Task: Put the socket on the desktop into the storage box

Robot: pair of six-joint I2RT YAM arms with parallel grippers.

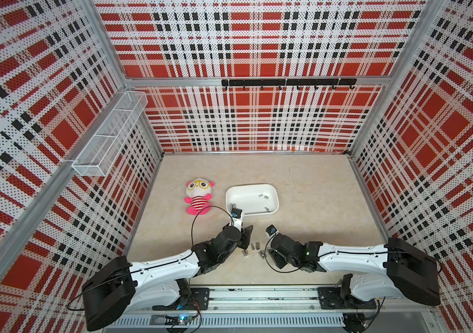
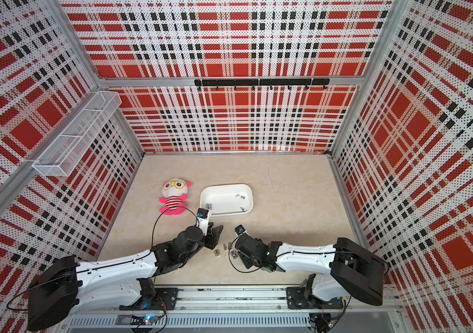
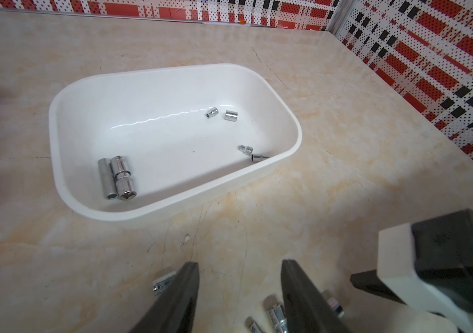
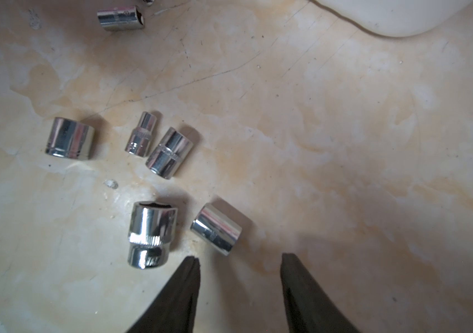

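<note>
Several chrome sockets lie loose on the desktop; the right wrist view shows a short one [image 4: 215,227] just beyond my right gripper, beside a larger one [image 4: 151,233]. That gripper's fingers stand apart with nothing between them. The white storage box [image 3: 175,199] holds several sockets [image 3: 122,180] at its left and right. My left gripper is open above the desk in front of the box, a socket [image 3: 164,281] lying on the desk beyond its left finger.
A pink plush toy [image 1: 198,197] sits left of the box. A wire basket [image 1: 106,138] hangs on the left wall. The desk is clear at back and right. The two arms are close together at the front middle.
</note>
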